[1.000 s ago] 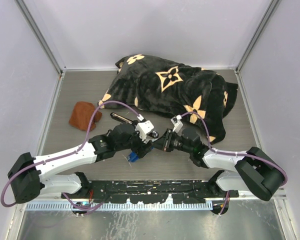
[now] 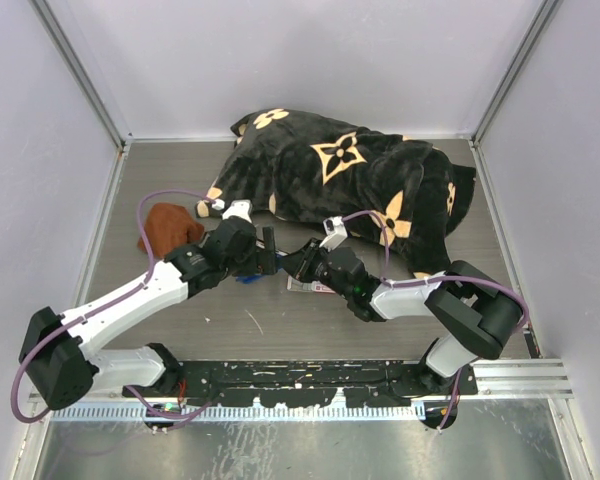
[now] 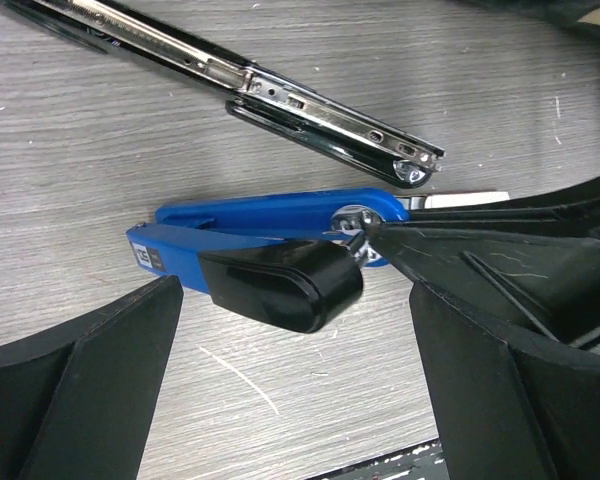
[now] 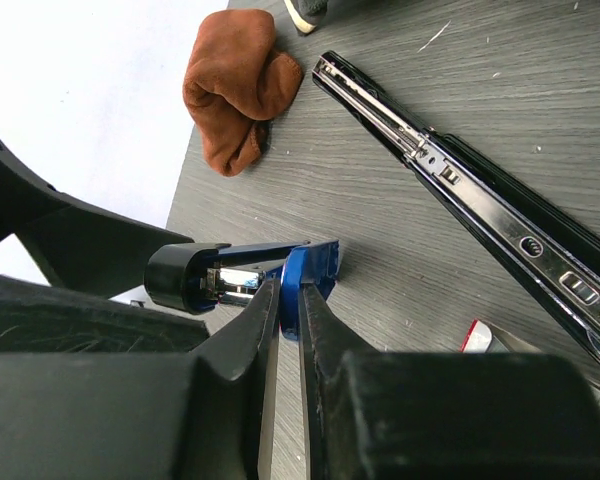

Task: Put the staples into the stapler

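Note:
A blue stapler (image 3: pixel 270 215) with a black end cap (image 3: pixel 285 280) is held up off the table. My right gripper is shut on one end of its blue body (image 4: pixel 322 270). In the left wrist view my left gripper stands open, its fingers (image 3: pixel 90 390) on either side of the black cap; whether they touch it I cannot tell. A black stapler (image 4: pixel 500 215) lies opened out on the table, its metal channel facing up. No loose staples can be made out. In the top view the arms hide most of both staplers.
A small white and red box (image 2: pixel 315 287) lies beneath the right arm, mostly covered. The brown cloth (image 2: pixel 168 230) rests at the left, and a dark patterned blanket (image 2: pixel 350 180) fills the back. Bare table shows in front of the grippers.
Both grippers have moved left and toward the back, the blue stapler travelling with them. It now covers less of the front table, and the arms hide the black stapler more.

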